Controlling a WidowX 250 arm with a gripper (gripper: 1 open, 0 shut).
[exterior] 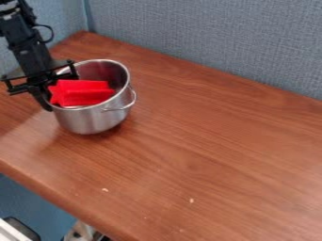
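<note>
A steel pot (98, 117) with a side handle stands on the left part of the wooden table, red objects (81, 92) inside it. My black gripper (48, 102) is at the pot's left wall, its fingers down by the rim. It looks shut, though whether the rim is between the fingertips is too small to tell.
The table (220, 155) is clear to the middle and right. A grey padded wall (214, 42) runs along the back. The table's near left edge lies below the pot.
</note>
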